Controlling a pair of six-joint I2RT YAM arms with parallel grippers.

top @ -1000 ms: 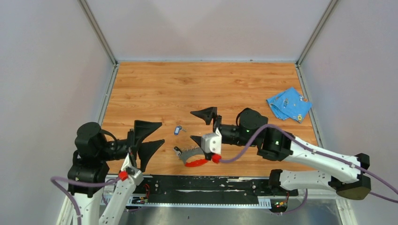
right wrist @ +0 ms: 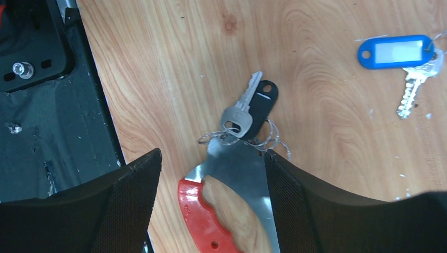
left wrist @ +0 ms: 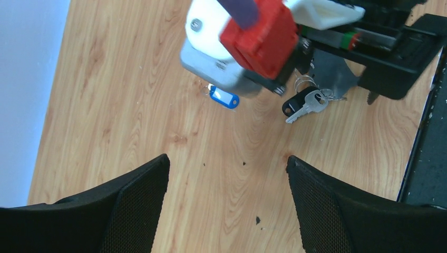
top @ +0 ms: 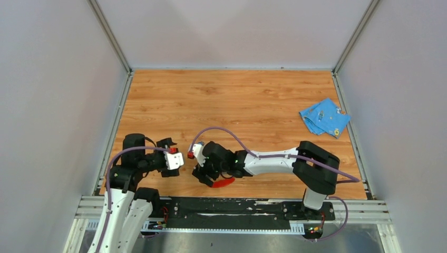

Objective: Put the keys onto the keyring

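In the right wrist view a silver key (right wrist: 237,113) with a ring lies on a black tag (right wrist: 263,105), both resting on a grey-and-red tool (right wrist: 205,216) with more rings (right wrist: 274,137). Apart from them a blue tag (right wrist: 392,51) lies with another key (right wrist: 411,89). My right gripper hovers over the pile, fingers apart, nothing held. In the left wrist view my left gripper stands open above bare wood, facing the right gripper; the same key (left wrist: 311,105) shows beneath that one.
A folded blue cloth (top: 322,117) lies at the back right. The rear of the wooden table (top: 226,89) is otherwise clear. A dark rail (top: 226,205) runs along the front edge; walls enclose both sides and back.
The right arm has descended and moved left over the key pile, hiding it in the top view. The left arm has lowered at the left of the table.
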